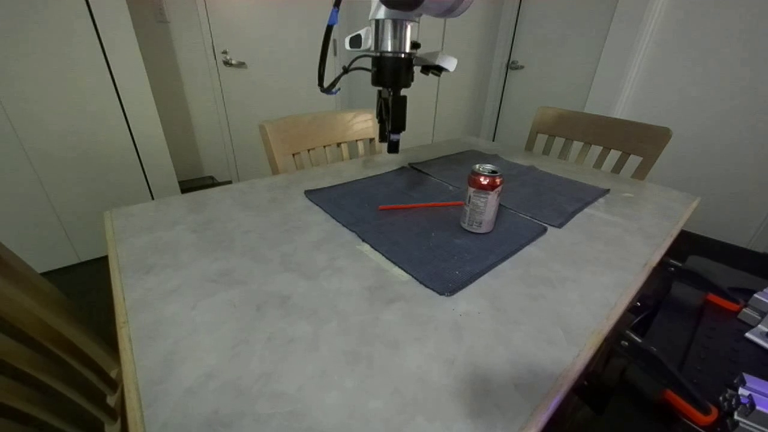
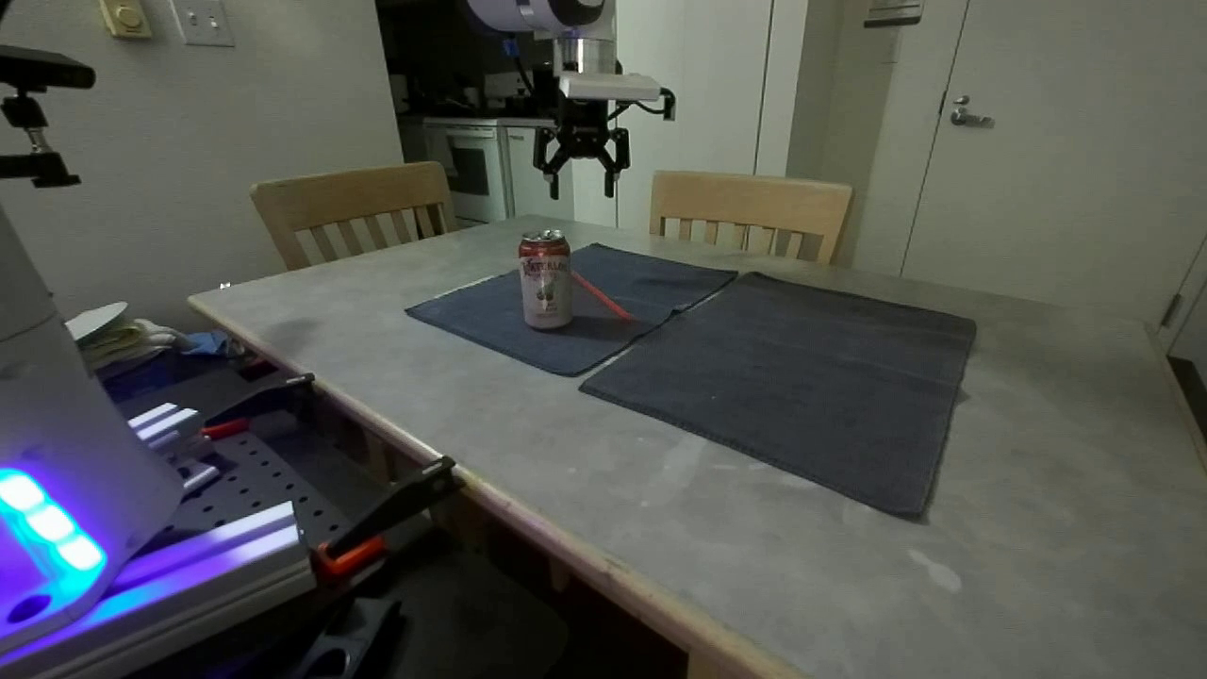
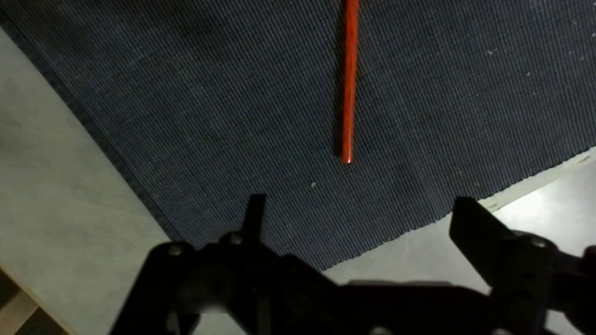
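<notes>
A thin red straw-like stick (image 1: 419,206) lies flat on a dark blue placemat (image 1: 446,255). Beside it on the same mat stands an upright red and silver can (image 2: 546,283), which in the first exterior view overlaps the stick's end. My gripper (image 2: 583,185) hangs well above the table, fingers spread and nothing between them. From the wrist, one end of the red stick (image 3: 349,100) shows ahead of the open gripper, over the corner of the mat. The can is outside the wrist view.
A second dark placemat (image 2: 792,385) lies alongside the first. Wooden chairs (image 1: 324,140) stand at the table's edges. Much of the grey tabletop (image 1: 288,309) is bare. Clamps (image 2: 373,532) grip one table edge near the robot's base.
</notes>
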